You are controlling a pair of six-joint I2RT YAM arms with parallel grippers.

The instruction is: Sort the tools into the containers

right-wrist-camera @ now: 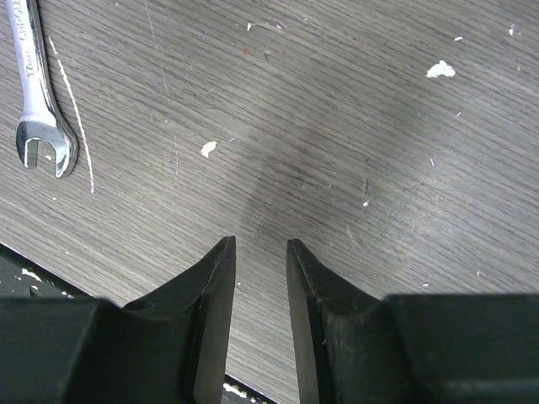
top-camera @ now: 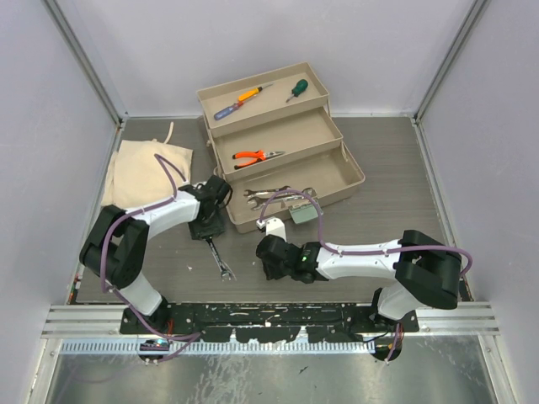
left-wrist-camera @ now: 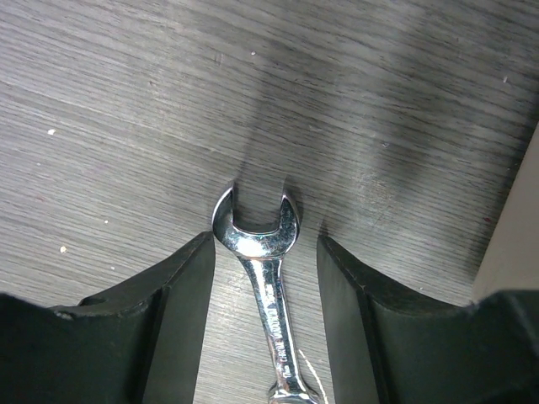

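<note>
A silver open-ended wrench (top-camera: 221,263) lies flat on the grey table. In the left wrist view, the wrench's (left-wrist-camera: 271,303) upper end and shaft show between the parted fingers of my left gripper; its head is close to the left fingertip, and whether they touch I cannot tell. The right wrist view catches the wrench's other end (right-wrist-camera: 46,139) at upper left. My right gripper is partly open over bare table. The beige three-tier toolbox (top-camera: 347,178) holds wrenches (top-camera: 278,199) in its lowest tier, orange pliers (top-camera: 257,157) in the middle, and screwdrivers (top-camera: 298,89) on top.
A cream cloth bag (top-camera: 139,172) lies at the left, beyond the left arm. The toolbox's near wall stands just right of my left gripper. On the right, the table (top-camera: 387,185) is bare.
</note>
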